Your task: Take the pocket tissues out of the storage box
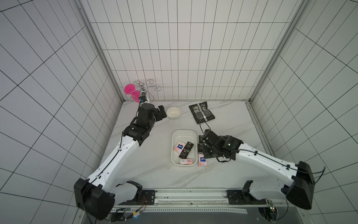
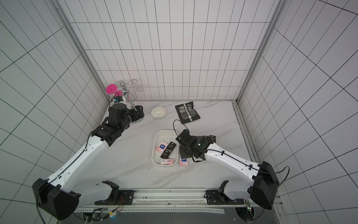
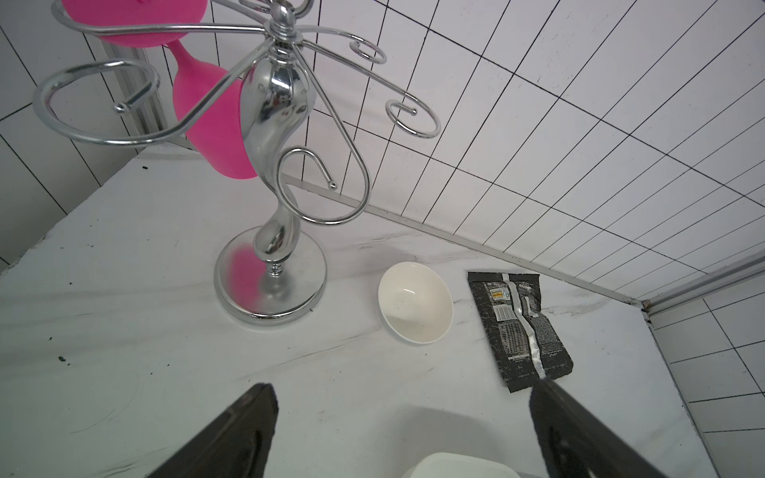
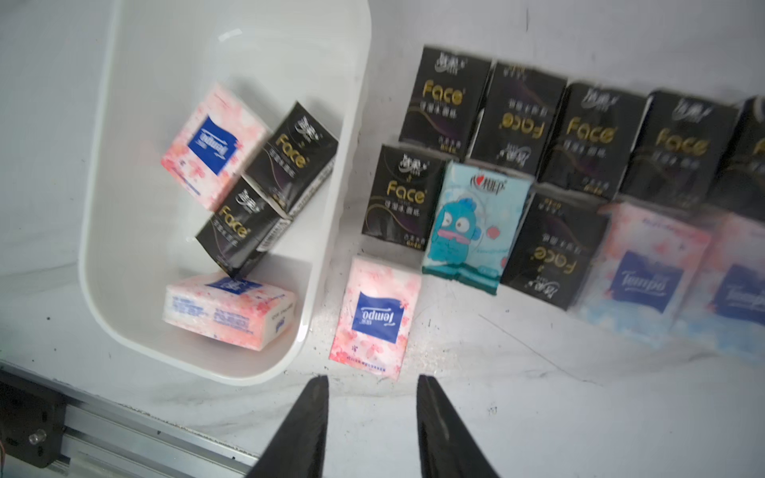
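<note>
The white storage box (image 4: 135,159) holds two pink Tempo packs (image 4: 199,167) and two black Face packs (image 4: 291,159). To its right, a Tempo pack (image 4: 374,310) lies on the table beside rows of other packs (image 4: 446,95), mostly black, with a teal one (image 4: 474,223) among them. My right gripper hangs over the box's right side and these packs, open and empty. My left gripper is open at the back left, facing a chrome stand, with nothing between its fingers.
The chrome stand (image 3: 271,294) with pink pieces (image 3: 207,119), a white bowl (image 3: 414,302) and a black pouch (image 3: 518,334) are at the back. The table left of the box is clear.
</note>
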